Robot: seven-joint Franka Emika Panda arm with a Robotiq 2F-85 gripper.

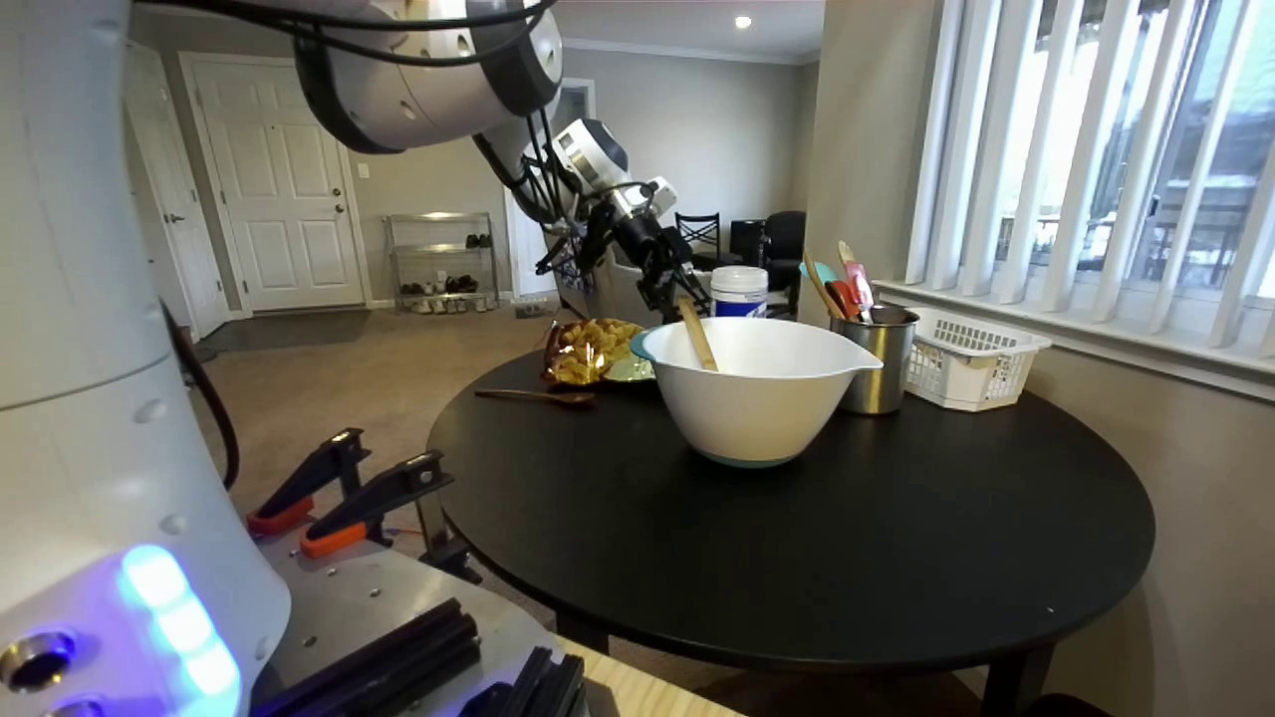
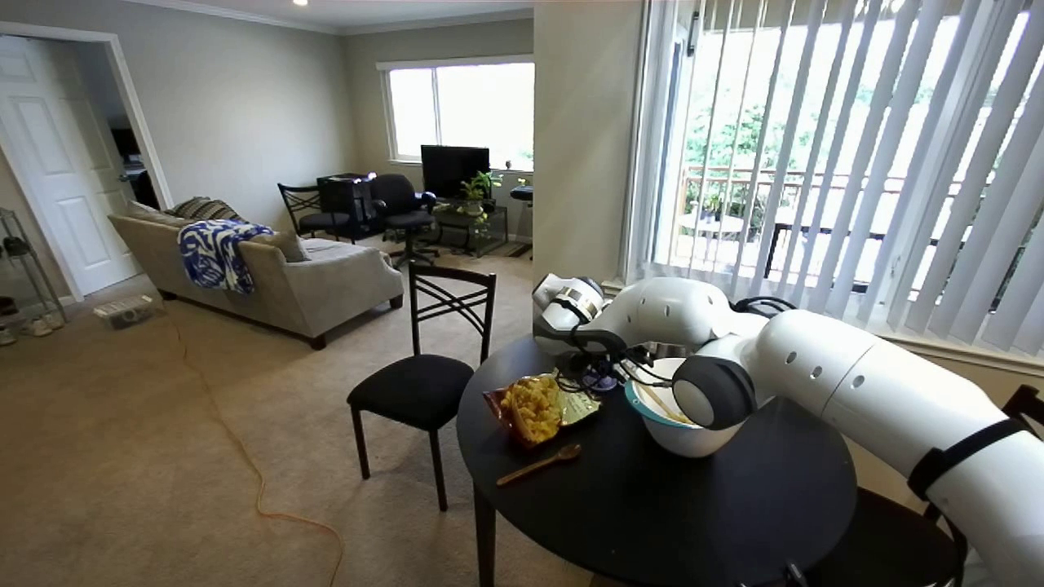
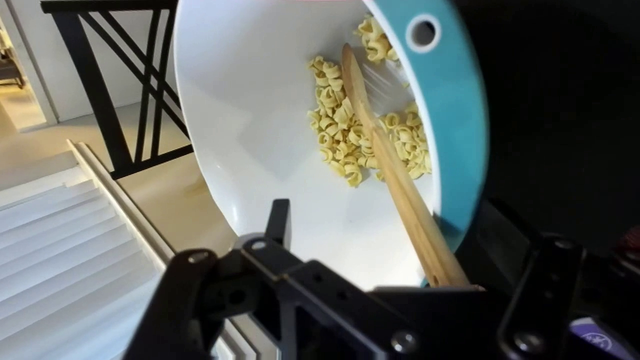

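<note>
A white mixing bowl (image 1: 765, 388) with a teal handle and rim section (image 3: 459, 114) stands on the black table. Inside it lies curled pasta (image 3: 345, 135), and a wooden spoon (image 3: 393, 165) leans with its handle over the teal edge. My gripper is open, one finger (image 3: 279, 222) over the bowl's inside and the other over the teal side. The spoon's handle end passes between the fingers in the wrist view, held by neither. In exterior view 1 the gripper (image 1: 675, 287) is just above and behind the handle tip.
Beside the bowl are an open snack bag (image 2: 533, 409) and a darker wooden spoon (image 2: 538, 465). Behind it stand a white-lidded tub (image 1: 738, 287), a metal utensil pot (image 1: 879, 364) and a white basket (image 1: 974, 364). The table's near part (image 1: 837, 550) is clear.
</note>
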